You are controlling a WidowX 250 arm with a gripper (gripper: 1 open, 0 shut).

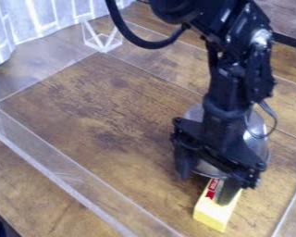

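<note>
The black gripper point(215, 165) points down on the right side of the floor, its fingers apart and open. It hangs over the upper end of a yellow box point(216, 213) with a red label, which lies on the wooden surface below it. A grey round metal object point(253, 139), perhaps a bowl or pot, stands behind the gripper and is mostly hidden by it.
Clear plastic walls point(64, 172) border the wooden surface point(95, 120). A small clear holder point(101, 35) and a white curtain point(21, 23) are at the back left. The left and middle of the surface are bare.
</note>
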